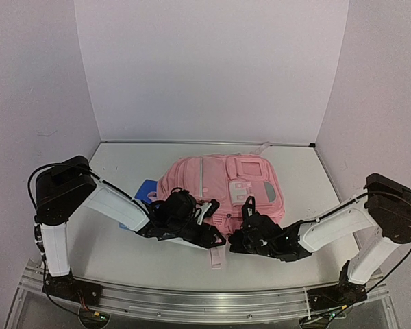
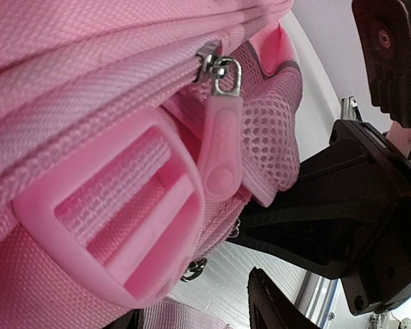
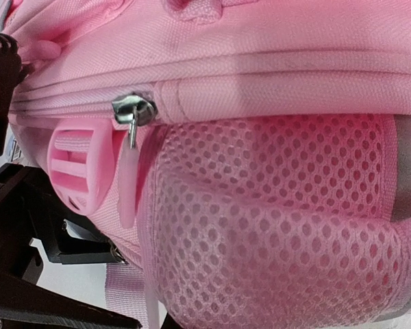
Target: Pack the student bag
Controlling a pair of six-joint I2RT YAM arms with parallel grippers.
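A pink backpack [image 1: 216,171] lies on the table. My left gripper is open at its lower edge, fingers apart on either side of a pink strap [image 3: 127,284]. Above them, in the left wrist view, are a pink buckle [image 2: 116,205] and a zipper pull [image 2: 221,147]. My right gripper [image 1: 234,243] stands beside the left one, its tip against the bag's lower edge. In the right wrist view, the mesh pocket [image 3: 274,240] covers most of its fingers, so its grip is hidden.
A blue flat item [image 1: 146,188] shows left of the bag, partly under my left arm. Beneath that arm peeks the edge of a white item [image 1: 185,242]. Both grippers are very close together. The table's front right [image 1: 274,273] is clear.
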